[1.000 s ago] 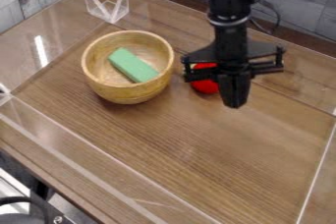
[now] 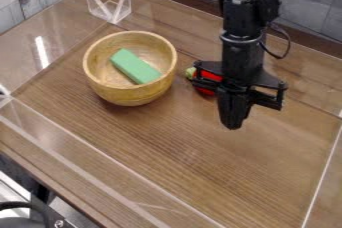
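Note:
My black gripper [image 2: 238, 100] hangs over the wooden table [image 2: 160, 172], right of centre, angled with its lower tip toward the viewer. Behind it, partly hidden, lies a red object [image 2: 206, 85] with a small yellow-green piece at its left. How far apart the fingers stand is hard to tell, and I see nothing clearly held. To the left, a yellow bowl [image 2: 114, 92] holds a green block [image 2: 134, 65].
A clear plastic item [image 2: 111, 7] stands at the back left. Dark cables [image 2: 34, 214] lie at the front left corner. The front and right of the table are clear.
My gripper has turned about its vertical axis and shifted slightly toward the viewer over the last second. The bowl and green block have stayed in place.

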